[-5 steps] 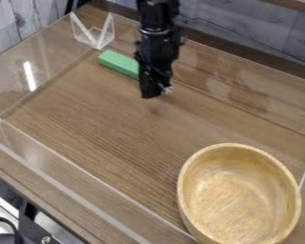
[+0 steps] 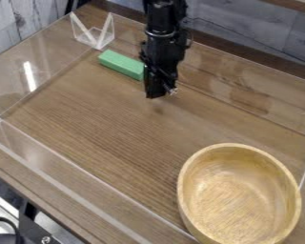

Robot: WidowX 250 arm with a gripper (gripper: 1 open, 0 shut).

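Note:
The black robot arm [image 2: 166, 40] reaches down from the back of the table. Its gripper [image 2: 156, 88] is low over the wood, just right of a green block [image 2: 125, 64], near or touching its right end. Whether the fingers are open or shut, or hold anything, I cannot tell at this size.
A large round tan bowl [image 2: 238, 195] fills the front right. Clear acrylic pieces stand at the back left and left edge. The wooden table [image 2: 104, 143] is clear in the middle and front left. A grey wall runs along the back.
The arm and gripper have shifted slightly to the right since a second ago. The green block and bowl look unmoved.

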